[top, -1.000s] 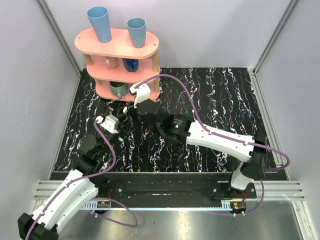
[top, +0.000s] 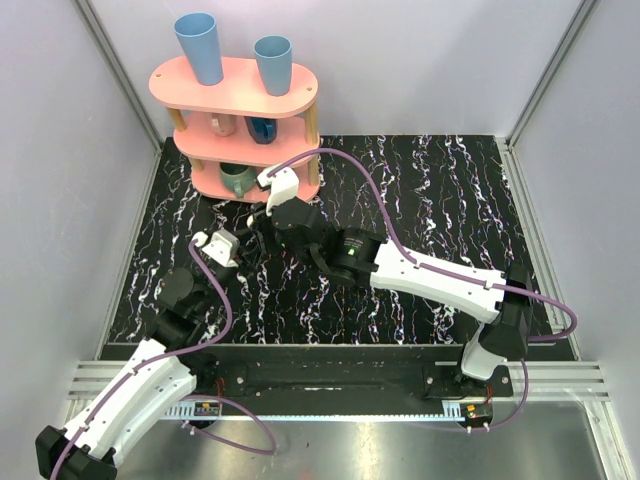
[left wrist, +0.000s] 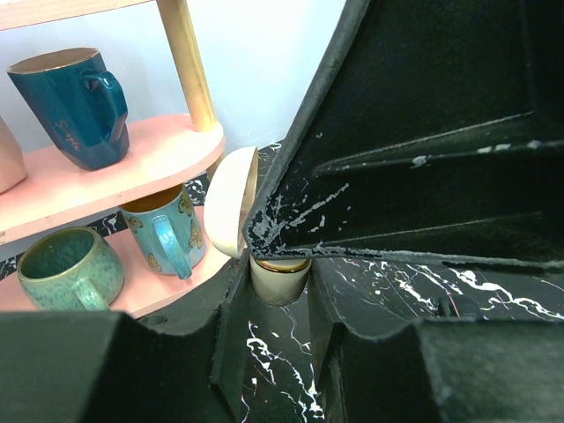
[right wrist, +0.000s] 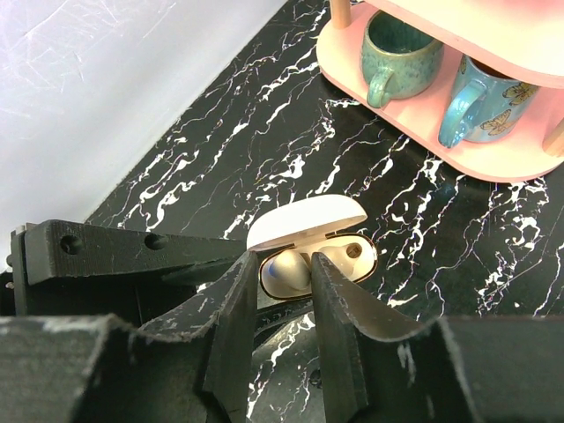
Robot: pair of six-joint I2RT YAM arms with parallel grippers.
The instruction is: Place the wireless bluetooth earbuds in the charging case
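Observation:
The white charging case (right wrist: 345, 256), lid (right wrist: 304, 218) raised, is held by my left gripper, shut on it near the middle of the workspace in the top view. One slot shows empty in the right wrist view. At the other slot, my right gripper has its fingertips over a shiny pale earbud (right wrist: 287, 269); whether they grip it or how far it is seated I cannot tell. The right gripper's dark body hides much of the case in the left wrist view and top view.
A pink three-tier shelf (top: 230, 85) with mugs and cups stands behind the grippers at the back left. The black marble surface (top: 420, 190) is clear to the right. Grey walls bound both sides.
Very little differs over the last second; the right arm has shifted very slightly, while the left arm looks still.

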